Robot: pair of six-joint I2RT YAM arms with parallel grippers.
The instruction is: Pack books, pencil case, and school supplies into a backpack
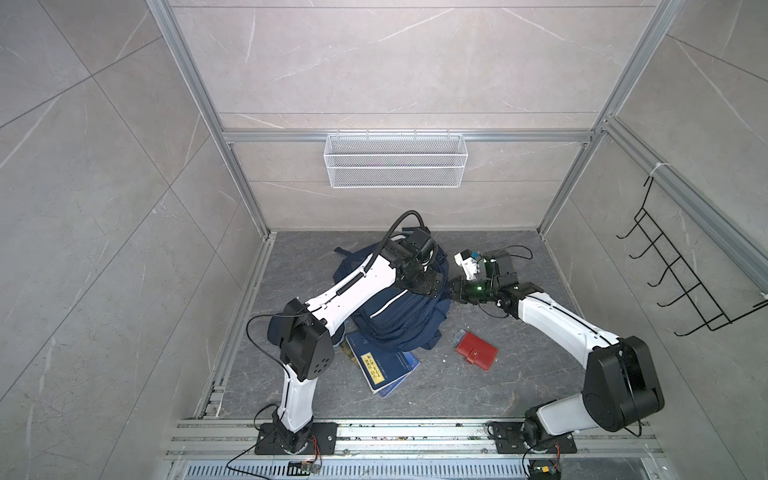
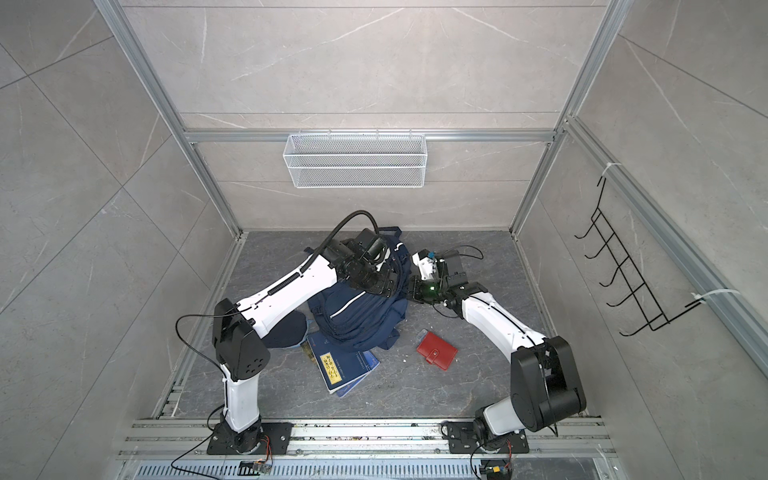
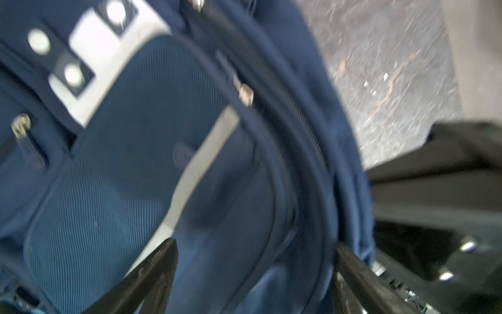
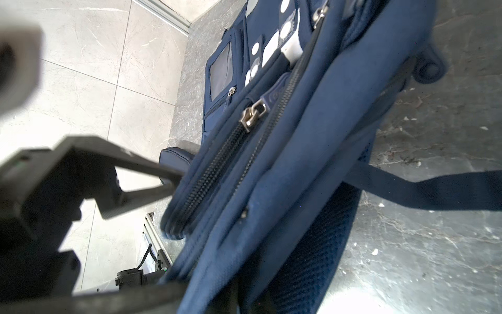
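Note:
The navy backpack (image 1: 387,320) lies at the middle of the floor, zippers and white stripe showing. My left gripper hangs over its right part, fingers apart around a ridge of fabric (image 3: 308,230); whether they touch it is unclear. My right gripper (image 1: 454,288) is at the bag's right side; in the right wrist view its fingertips are hidden by fabric near the zipper (image 4: 252,115). Books (image 1: 376,364) lie in front of the bag, a red case (image 1: 477,350) to their right, and a dark blue pouch (image 2: 286,332) at the bag's left.
A white mesh basket (image 1: 395,160) hangs on the back wall, and a black hook rack (image 1: 672,264) on the right wall. Bare floor shows at the right front and far left.

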